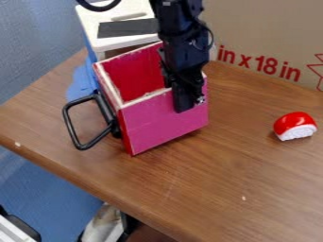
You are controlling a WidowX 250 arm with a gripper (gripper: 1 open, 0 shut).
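A pink box with a red inside stands open on the wooden table, a black wire handle hanging at its left. My black gripper is down at the box's right rim, its fingertips against the pink wall; whether they are shut on it cannot be made out. A red and white object lies apart on the table to the right.
A white case with a dark strip and a blue part stand behind the box. A cardboard panel backs the table. The front of the table is clear; its edge runs along the lower left.
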